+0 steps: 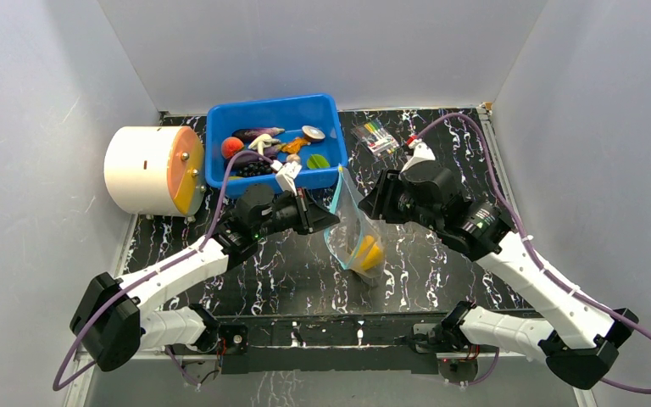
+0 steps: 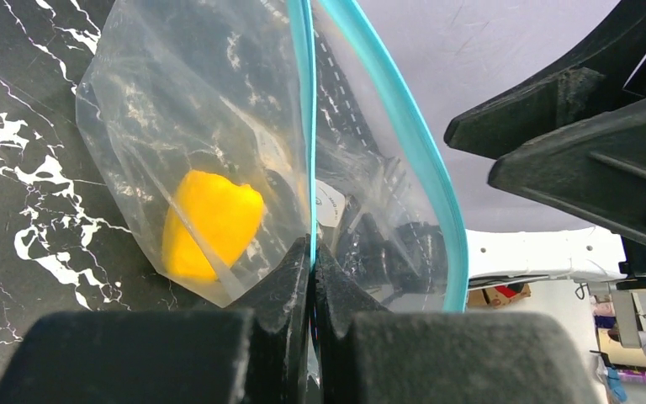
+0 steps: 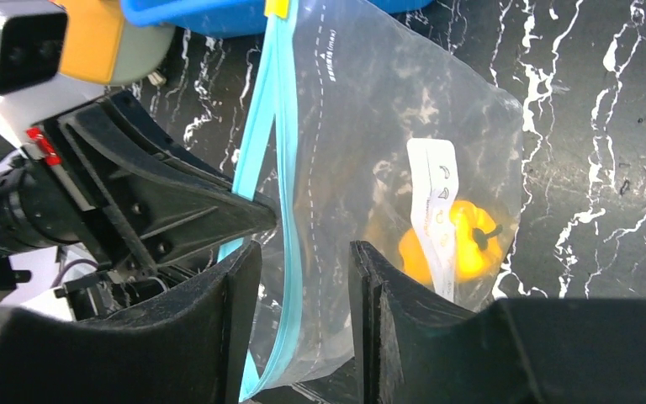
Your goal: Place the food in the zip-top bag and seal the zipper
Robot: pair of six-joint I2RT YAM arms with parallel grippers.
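A clear zip top bag with light-blue zip strips stands between my two grippers, its mouth gaping. A yellow pepper lies low inside it, behind a white label; the left wrist view shows the same pepper through the film. My left gripper is shut on one zip strip of the bag, which runs between its fingertips. Over the opposite side hangs my right gripper, open, with a blue zip strip crossing the gap between its fingers in view; whether it touches them I cannot tell.
Behind the left arm sits a blue bin holding several toy foods. A pack of colored pens lies at the back right, and a white cylinder stands at the left. The dark marbled table is clear in front.
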